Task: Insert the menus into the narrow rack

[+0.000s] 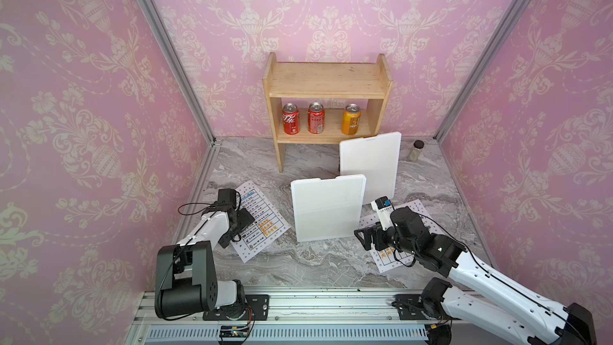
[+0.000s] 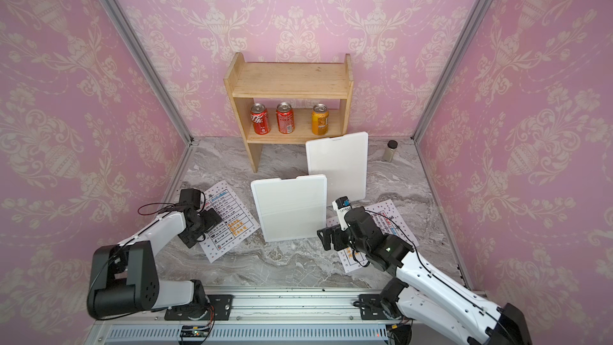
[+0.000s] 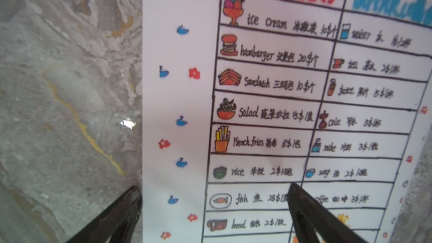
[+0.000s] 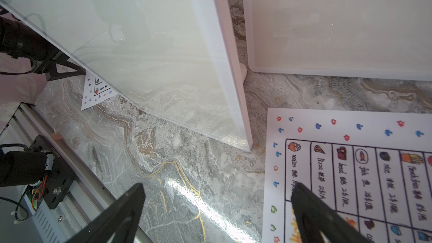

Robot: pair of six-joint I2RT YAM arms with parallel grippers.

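Observation:
Two white upright racks stand on the marble table: a front one (image 1: 328, 207) and a rear one (image 1: 370, 159). A printed menu sheet (image 1: 261, 230) lies flat at the left, with my left gripper open just over it; the left wrist view shows its food and drink columns. A second menu (image 4: 346, 126) lies at the right, partly under my right gripper, which hovers open beside the front rack's right end, its fingers apart and empty.
A wooden shelf (image 1: 325, 76) with three cans stands at the back. A small dark-capped jar (image 1: 415, 152) is at the back right. Bare marble lies along the front of the table, between the menus.

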